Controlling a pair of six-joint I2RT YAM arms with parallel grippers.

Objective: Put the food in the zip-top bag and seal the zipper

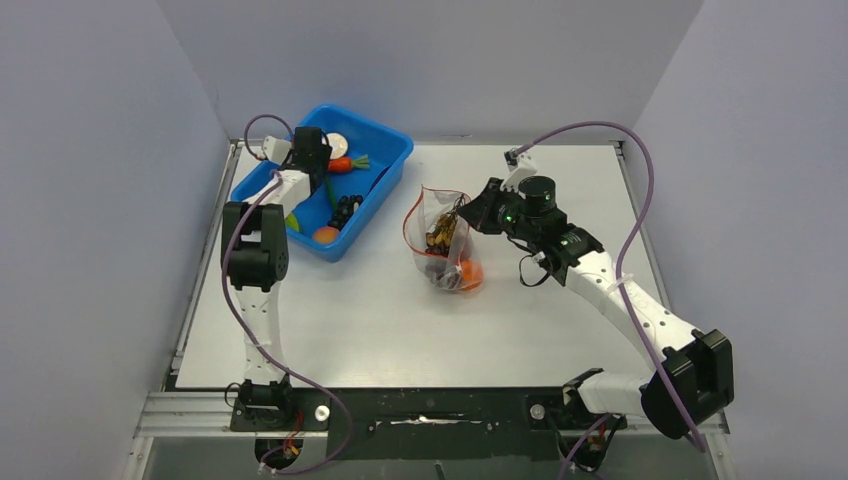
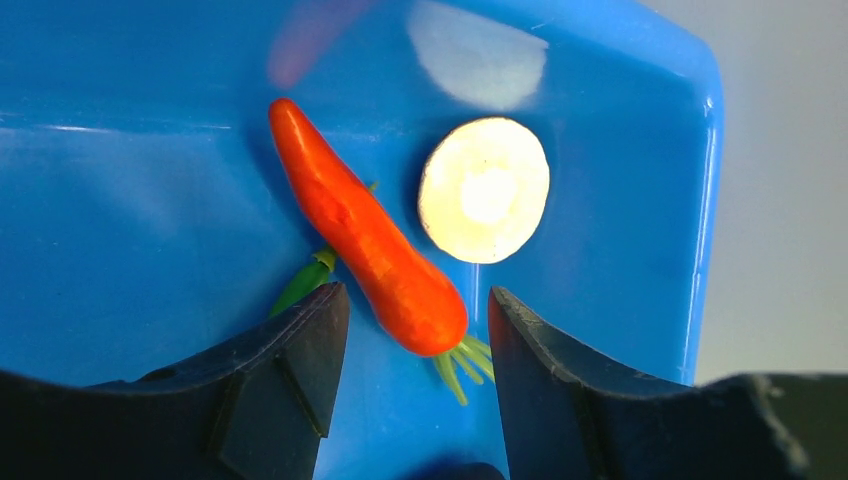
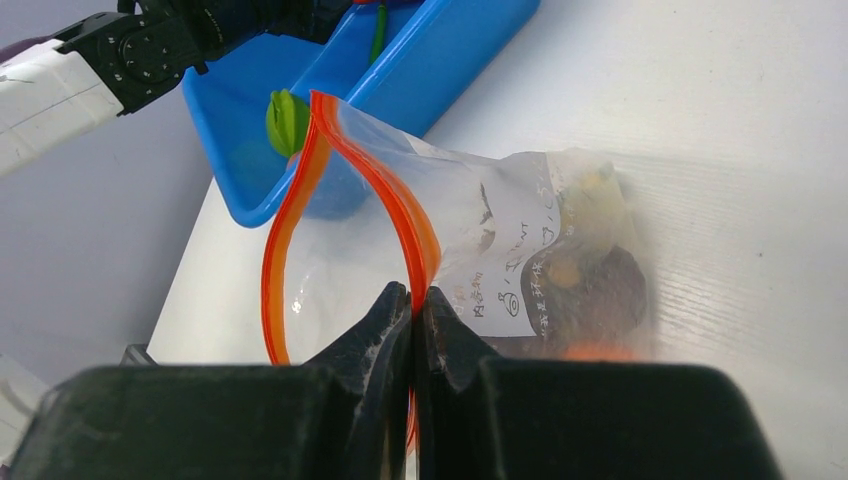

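My left gripper hangs open inside the blue bin (image 1: 375, 215), over an orange carrot (image 2: 370, 240) with a green top; nothing is between its fingers. A round pale slice (image 2: 485, 190) and a green pepper (image 2: 297, 287) lie beside the carrot. On the table, the open clear zip bag (image 1: 428, 262) with an orange-red rim holds several pieces of food, including something orange at the bottom. My right gripper is shut on the bag's rim.
Dark grapes (image 1: 345, 210), a peach-coloured fruit (image 1: 325, 235) and a green item (image 3: 287, 123) also lie in the bin. The white table is clear in front and at the right of the bag, apart from the right arm.
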